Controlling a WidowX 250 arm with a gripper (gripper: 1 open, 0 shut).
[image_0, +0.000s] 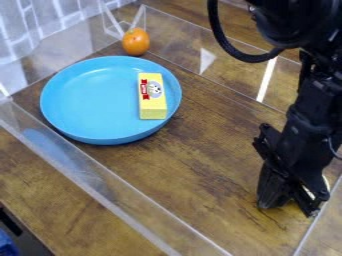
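My black gripper (278, 198) is low over the wooden table at the lower right, its fingertips down near the surface; it looks shut, though the dark fingers are hard to make out. Behind it, a cream round object (323, 227) is almost wholly hidden by the gripper. A blue plate (87, 105) on the left holds a yellow box (152, 95) with a red label near its right rim.
An orange (135, 41) sits at the back beyond the plate. Clear barriers edge the wooden surface (187, 180) at left and back. The middle of the table between plate and gripper is bare.
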